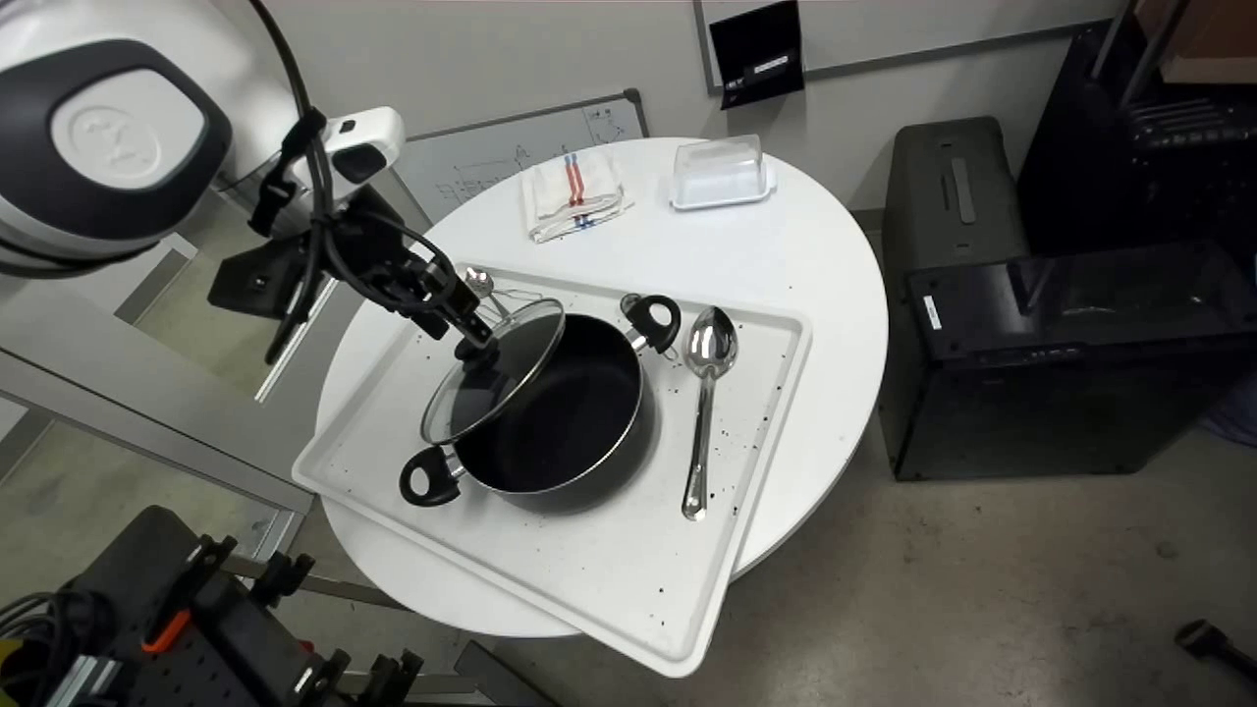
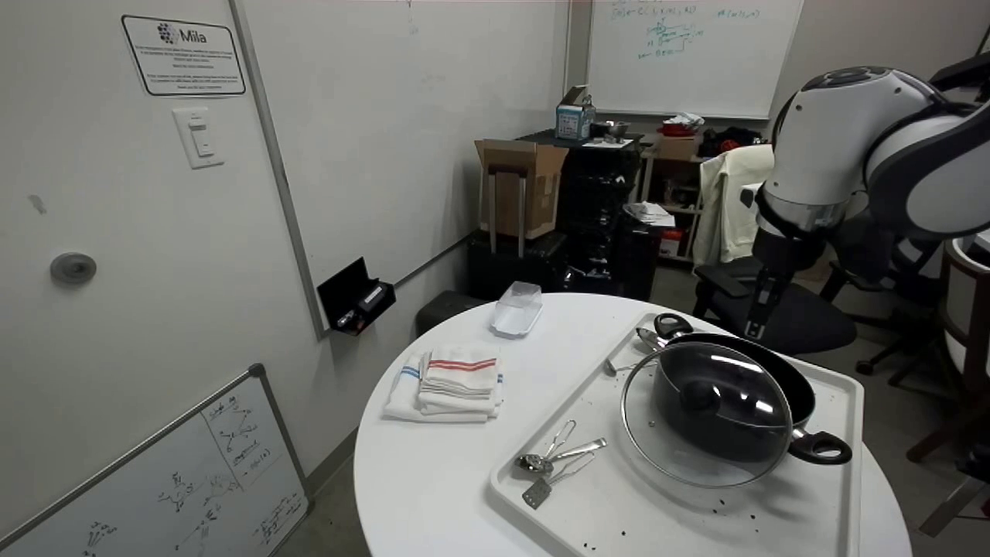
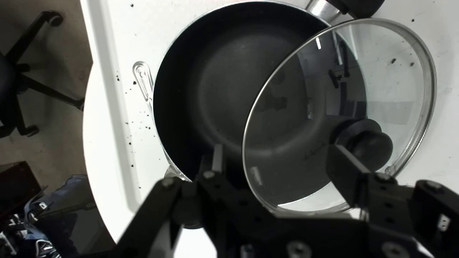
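Observation:
A black two-handled pot point(image 1: 573, 430) stands on the tray point(image 1: 589, 589). Its glass lid point(image 2: 682, 418) leans tilted over the rim, covering only part of the opening. In the wrist view the lid's black knob point(image 3: 372, 148) appears outside the gap, by the right finger point(image 3: 344, 165). My gripper is part open, its fingers apart, with the lid's glass and the pot's dark interior seen beyond. In exterior view 1 the fingertips are close to the knob; whether they touch it, I cannot tell.
A large metal spoon point(image 1: 704, 401) lies along one side of the pot. Small utensils point(image 2: 557, 464) rest in a corner of the tray. A folded towel point(image 2: 457, 385) and a clear-lidded butter dish point(image 1: 721, 175) occupy the table beyond it.

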